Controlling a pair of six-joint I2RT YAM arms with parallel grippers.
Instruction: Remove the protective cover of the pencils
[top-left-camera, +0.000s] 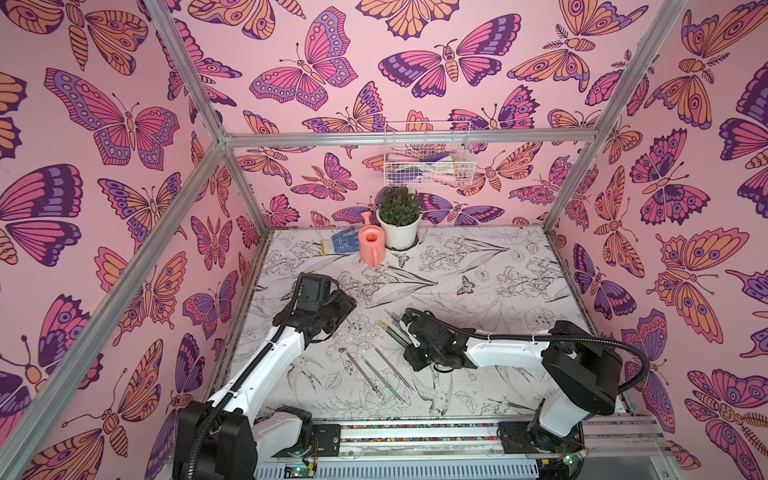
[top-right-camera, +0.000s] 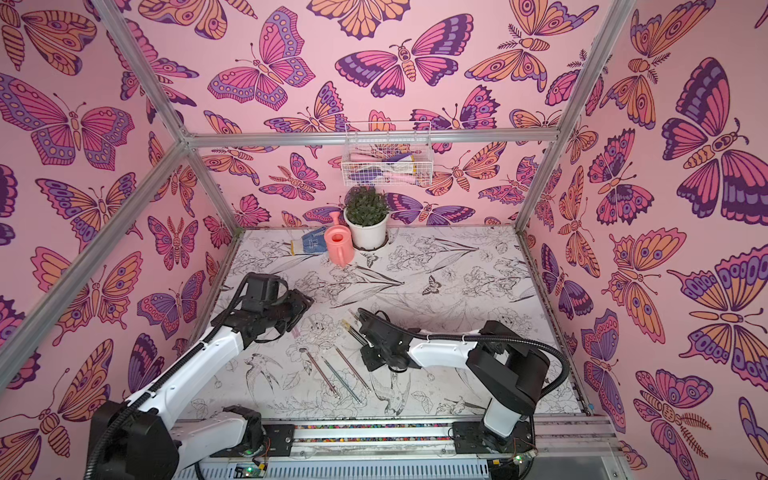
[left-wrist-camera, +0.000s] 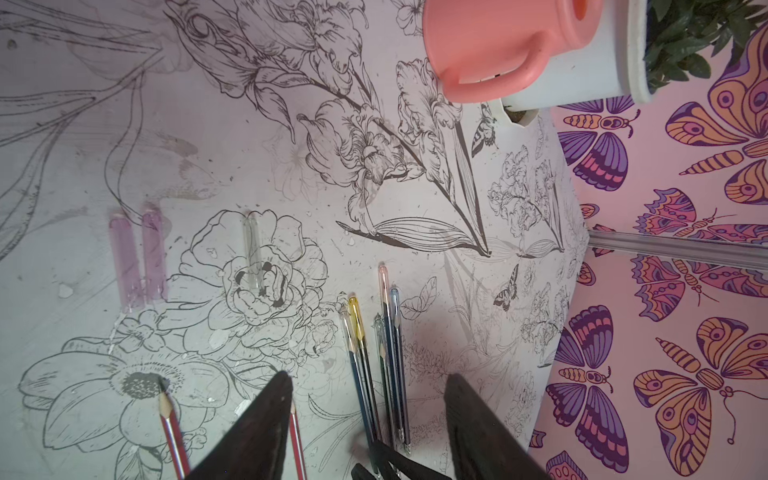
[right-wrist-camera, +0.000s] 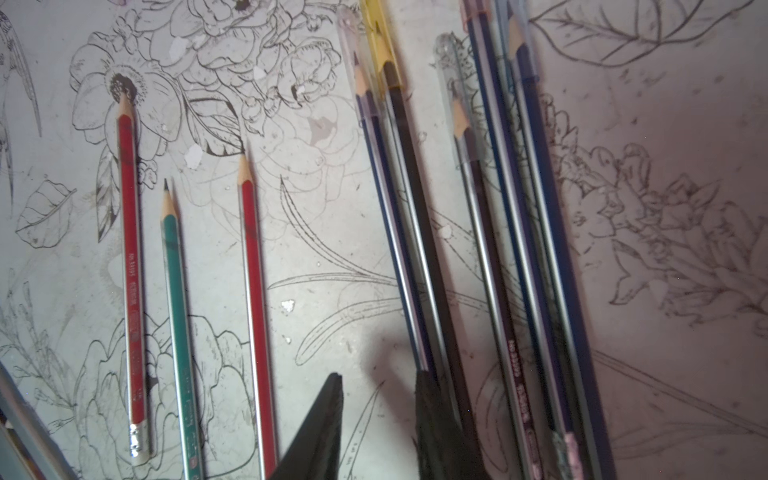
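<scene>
In the left wrist view my left gripper hangs open, empty, above several capped pencils (left-wrist-camera: 357, 344). Loose pink caps (left-wrist-camera: 126, 256) and a clear cap (left-wrist-camera: 253, 252) lie on the table. My right gripper is low at the lower ends of the capped pencils, its fingertips apart with nothing clearly held; one finger overlaps a blue pencil (right-wrist-camera: 392, 208). In the right wrist view two red pencils (right-wrist-camera: 128, 264) and a green pencil (right-wrist-camera: 177, 304) lie uncapped to the left of the capped group, which wears clear, yellow, pink and blue caps.
A coral watering can (top-left-camera: 371, 248), a white plant pot (top-left-camera: 400, 233) and a blue packet (top-left-camera: 342, 241) stand or lie at the back of the table (top-left-camera: 512, 280). A wire basket (top-left-camera: 429, 172) hangs on the back wall. The back right of the table is clear.
</scene>
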